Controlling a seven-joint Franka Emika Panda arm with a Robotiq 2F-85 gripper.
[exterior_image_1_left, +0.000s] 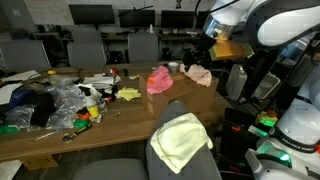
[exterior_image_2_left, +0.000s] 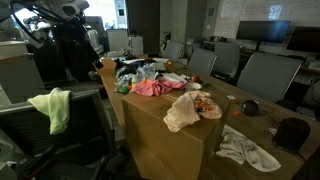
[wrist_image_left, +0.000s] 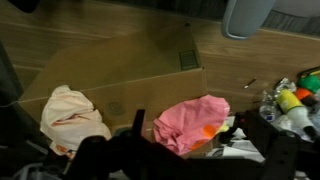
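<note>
My gripper is open, with its dark fingers spread at the bottom of the wrist view. Below, and apart from them, a crumpled pink cloth (wrist_image_left: 183, 122) lies at the edge of a brown cardboard box (wrist_image_left: 112, 72). A pale peach cloth (wrist_image_left: 72, 118) rests at the box's other corner. In exterior view 1 the gripper (exterior_image_1_left: 191, 58) is raised above and to the right of the pink cloth (exterior_image_1_left: 160, 79). A pale green-white towel (exterior_image_1_left: 180, 141) is draped over a chair in front.
Plastic bags (exterior_image_1_left: 67, 103), bottles (exterior_image_1_left: 92, 103) and other clutter cover the left of the table. A yellow item (exterior_image_1_left: 128, 94) lies near the middle. Another whitish cloth (exterior_image_2_left: 246, 150) is spread beyond the box. Grey office chairs (exterior_image_2_left: 270, 76) stand behind.
</note>
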